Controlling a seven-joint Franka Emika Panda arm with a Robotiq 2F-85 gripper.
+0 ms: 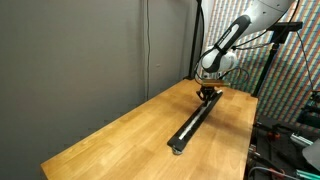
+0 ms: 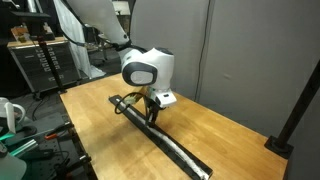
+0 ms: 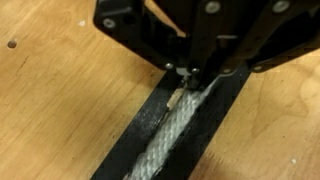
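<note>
A long black strip (image 2: 185, 157) with a pale grey braided band (image 3: 168, 138) down its middle lies flat on the wooden table. My gripper points down over the band and is shut at its surface. Something small sits between the fingers, mostly hidden by them in the wrist view. Just below the tips shows a narrow tan piece (image 3: 175, 98) along the band's edge; whether it is what I hold is unclear. From exterior view 2, the gripper (image 2: 152, 122) stands over the strip's middle part, under the white arm.
Bare wooden table (image 1: 120, 125) lies on both sides of the strip. A grey wall or partition (image 1: 90, 60) runs along the table's edge. A black post (image 2: 295, 105) stands at the far right in exterior view 2.
</note>
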